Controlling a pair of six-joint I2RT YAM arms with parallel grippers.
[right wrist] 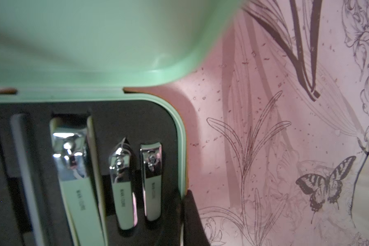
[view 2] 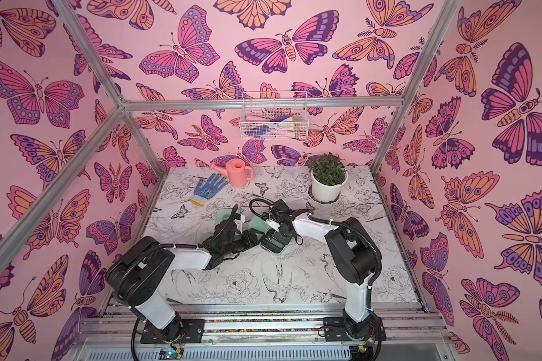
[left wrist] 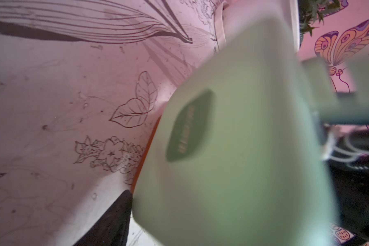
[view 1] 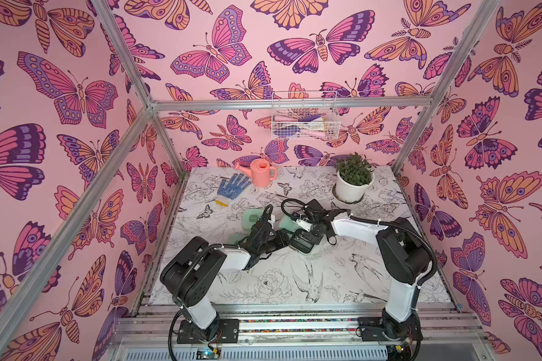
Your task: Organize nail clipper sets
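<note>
An open mint nail clipper case (view 1: 302,240) lies at table centre, with several clippers (right wrist: 75,196) in its dark foam insert; its lid (right wrist: 90,45) stands raised. My right gripper (view 1: 307,229) is over this case, shut. My left gripper (view 1: 280,237) is beside it, open, with a mint case surface (left wrist: 229,155) filling much of the left wrist view close up. Whether that surface is between its fingers cannot be seen clearly. More mint casing (view 1: 251,215) shows behind the left gripper.
A pink watering can (view 1: 260,174), a glove (view 1: 232,188) and a potted plant (view 1: 350,183) stand or lie along the back. A wire basket (view 1: 305,126) hangs on the back wall. The front of the table is clear.
</note>
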